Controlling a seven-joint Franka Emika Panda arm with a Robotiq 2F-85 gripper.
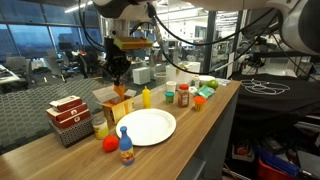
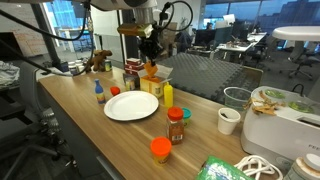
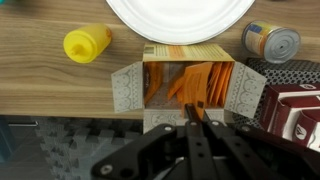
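An open cardboard box [image 3: 187, 52] stands beyond the plate with its flaps spread, several orange packets [image 3: 219, 84] inside. My gripper is above the box, fingers pointing down, shut on a thin orange packet [image 3: 196, 82] by its near end. The packet hangs at the box's mouth; exterior view 1 shows this orange packet [image 1: 119, 90] just under the gripper [image 1: 118, 80]. How far its lower end reaches into the box is hard to tell. A white plate [image 1: 149, 127] lies empty on the wooden table, beside the box.
A yellow bottle [image 3: 87, 42] and a can [image 3: 271, 42] stand on either side of the box. Stacked red boxes [image 1: 70, 112] are close by. Near the plate are a red tomato-like item [image 1: 110, 144] and a blue bottle [image 1: 126, 147]. Jars [image 1: 183, 95] stand farther along.
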